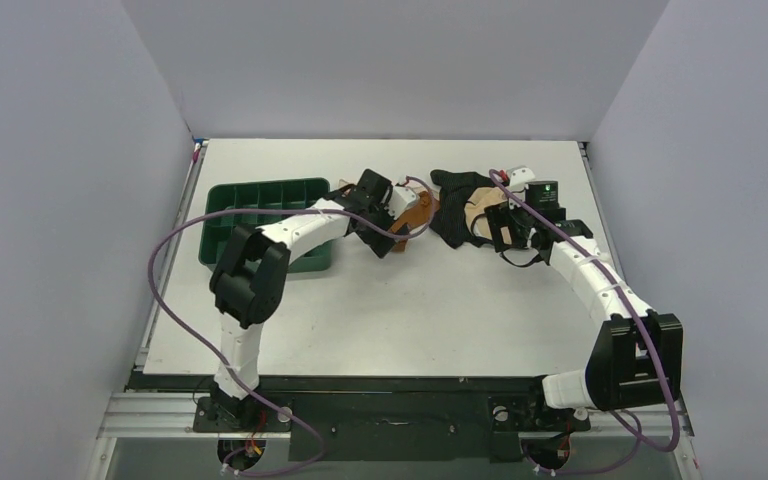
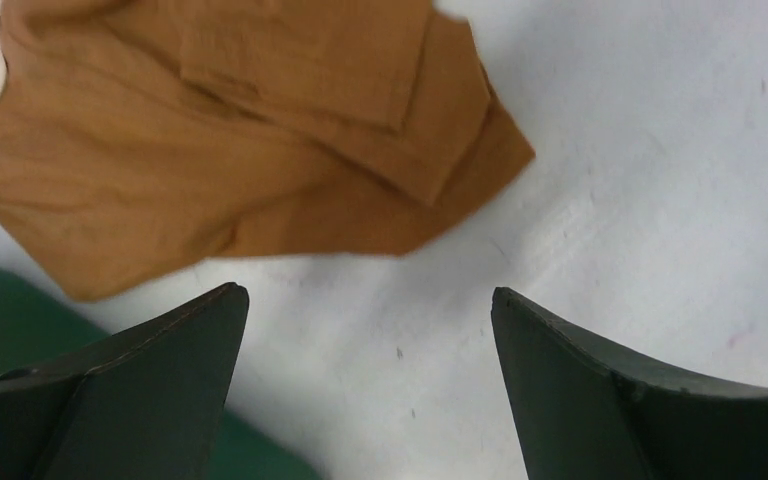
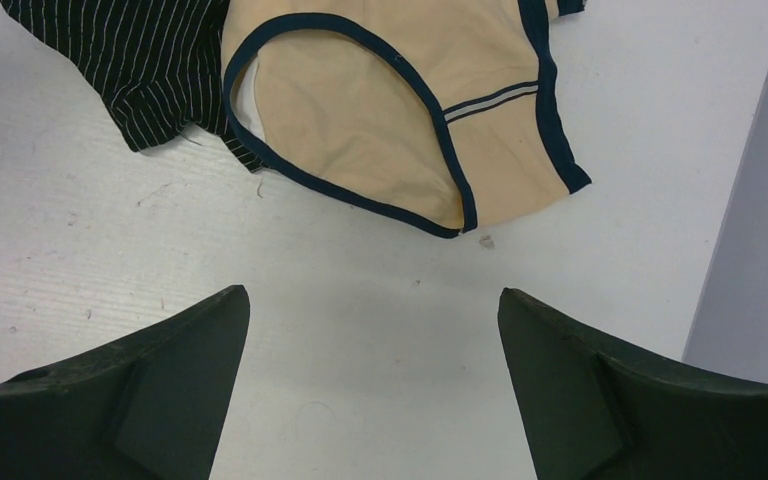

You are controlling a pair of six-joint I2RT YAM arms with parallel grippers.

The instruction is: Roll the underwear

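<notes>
Brown underwear (image 2: 290,170) lies flat, slightly crumpled, on the white table. My left gripper (image 1: 390,235) hovers over it, open, with nothing between its fingers, and partly hides it in the top view. In the left wrist view the cloth fills the upper left, above the fingers. At the right, a beige garment with dark navy trim (image 3: 380,120) lies beside a dark striped one (image 3: 150,70). My right gripper (image 1: 508,225) is over the beige one, open and empty.
A green divided box (image 1: 260,195) stands left of the brown underwear, its edge close under my left gripper. The front half of the table (image 1: 430,310) is clear. Grey walls border the back and sides.
</notes>
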